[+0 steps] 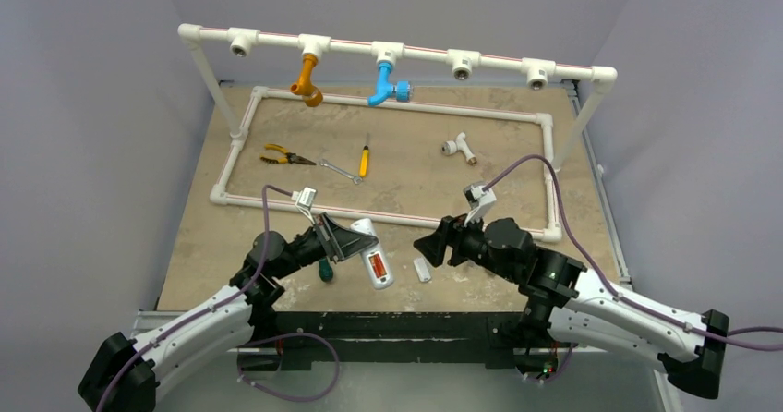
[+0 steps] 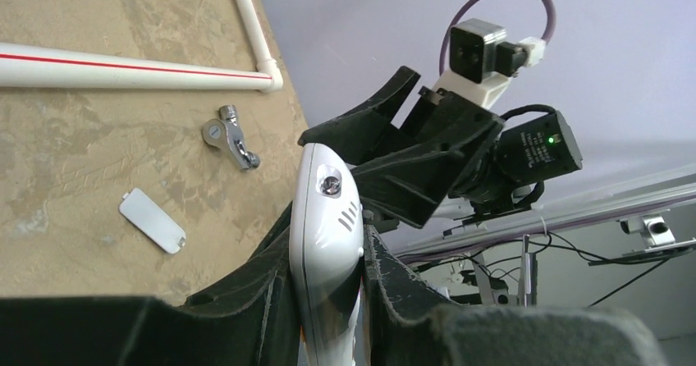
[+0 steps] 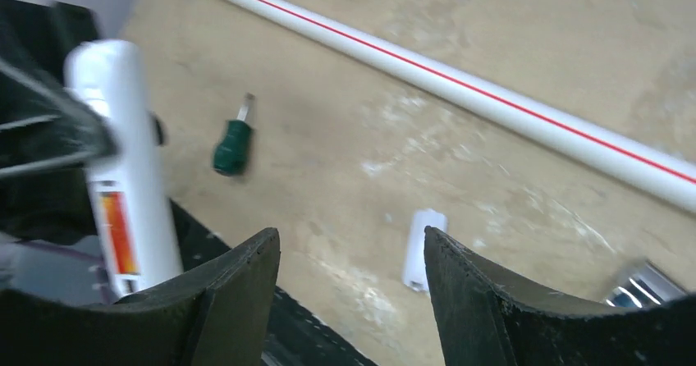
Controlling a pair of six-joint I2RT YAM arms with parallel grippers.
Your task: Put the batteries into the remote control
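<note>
A white remote control (image 1: 373, 253) is held in my left gripper (image 1: 363, 236), its back turned up with orange-red batteries (image 1: 378, 265) showing in the open compartment. In the left wrist view it stands between the fingers. My right gripper (image 1: 427, 247) is open, just right of the remote and apart from it; nothing sits between its fingers in the right wrist view. The white battery cover (image 1: 422, 269) lies on the board below it. Whether the batteries are fully seated cannot be told.
A green screwdriver (image 1: 325, 270) lies below the left gripper. A metal fitting (image 2: 231, 139) lies right of the cover. The white pipe frame (image 1: 406, 217) crosses behind, with pliers, wrench and yellow screwdriver inside it.
</note>
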